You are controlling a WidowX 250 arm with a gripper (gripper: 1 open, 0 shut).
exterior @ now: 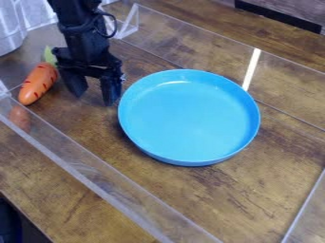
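Observation:
My black gripper (91,80) hangs at the upper left over the wooden table, its fingers open and pointing down. An orange toy carrot (38,84) with a green top lies just left of it. A large blue plate (188,118) lies to the right of the gripper, near the middle of the view. I see nothing between the fingers.
A clear plastic wall (102,178) runs diagonally along the lower left. A white object (21,19) sits in the top left corner. The wood (254,190) right of and below the plate is bare.

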